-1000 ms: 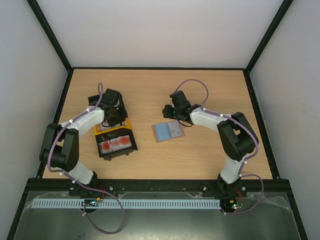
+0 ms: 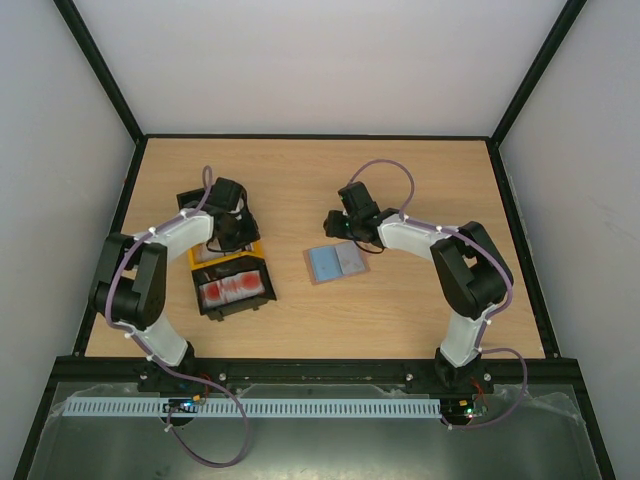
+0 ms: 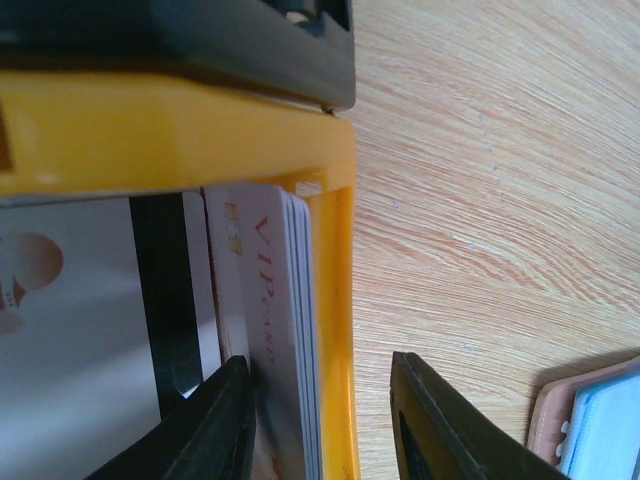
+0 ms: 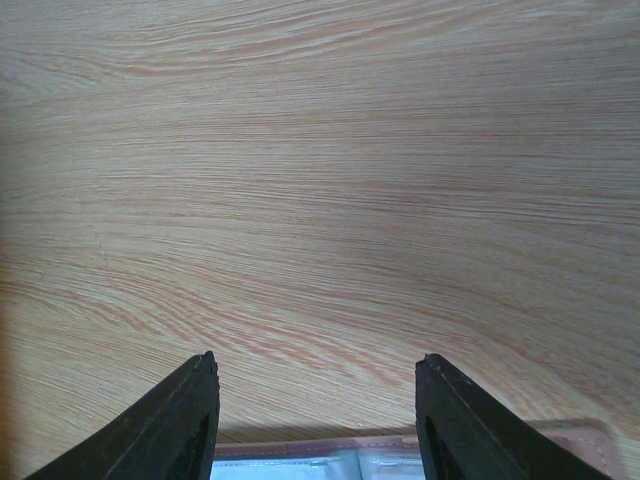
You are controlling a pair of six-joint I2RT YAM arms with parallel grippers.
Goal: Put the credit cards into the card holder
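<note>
White credit cards stand on edge as a thin stack against the inner right wall of a yellow tray. Over them is my left gripper, its fingers apart; one finger is at the cards' face, the other beyond the tray's outer wall. Whether that finger touches the cards is hard to tell. On the table's middle lies the open card holder, with a blue and a grey side. My right gripper is open and empty beside the holder's far edge.
The yellow tray is part of a black toolbox with a clear-covered compartment in front. A large white card or box with a black stripe fills the tray's left part. Table around the holder is clear.
The left gripper has shifted slightly to the right over the toolbox, and its forearm has swung right a little. My right arm has lowered its gripper slightly, and the card holder looks unmoved.
</note>
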